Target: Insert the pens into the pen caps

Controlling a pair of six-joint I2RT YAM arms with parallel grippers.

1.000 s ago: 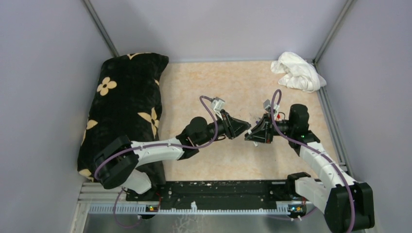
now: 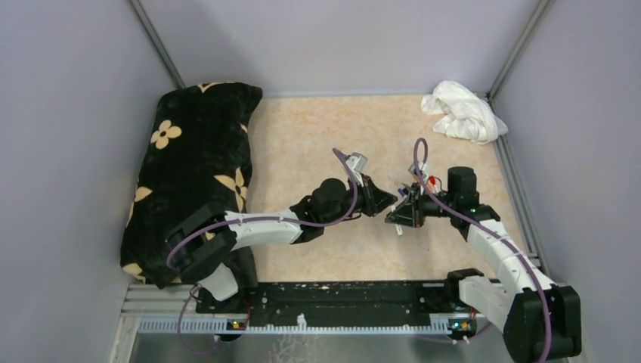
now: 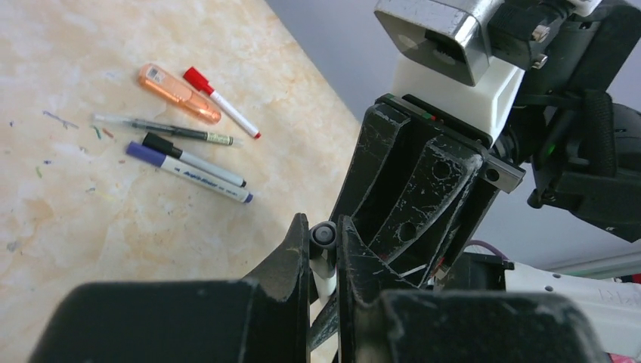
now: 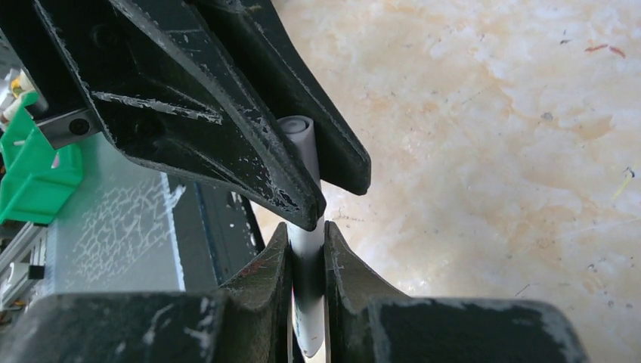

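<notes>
My two grippers meet at the table's middle right. My left gripper [image 2: 387,200] is shut on a white pen [image 3: 325,274], whose round dark end points up between its fingertips in the left wrist view. My right gripper [image 2: 401,215] is shut on the same white shaft [image 4: 307,272] lower down; in the right wrist view the left fingers surround its upper end. Whether this is one piece or a pen joined to a cap, I cannot tell. Loose pens lie beyond: a red-capped one [image 3: 234,113], a clear one [image 3: 181,133], a black-capped one [image 3: 212,168] and a blue-capped one [image 3: 196,176].
An orange marker [image 3: 180,94] lies among the loose pens. A black patterned cushion [image 2: 189,151] fills the left side, a white cloth [image 2: 461,113] the back right. The middle-left of the table is otherwise clear.
Both arms have shifted slightly to the right in the top view, the left one more, with the white piece still between the two grippers.
</notes>
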